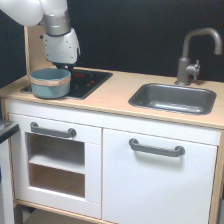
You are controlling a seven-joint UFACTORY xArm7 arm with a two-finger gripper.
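A teal pot (50, 87) with a thin handle across its front stands at the left end of the stove. Just above and behind its rim is my gripper (66, 67), below the white and grey wrist at upper left. The fingers are small and dark against the black wall, and the pot partly covers that area. Whether they are apart or closed, or touch the rim, does not show. The black cooktop (88, 82) lies to the right of the pot.
A metal sink (172, 97) with a grey faucet (190, 60) is on the right. Bare wooden counter (118, 94) lies between cooktop and sink. Below are a white door (155, 185) with a grey handle (157, 149) and an oven (58, 165) at left.
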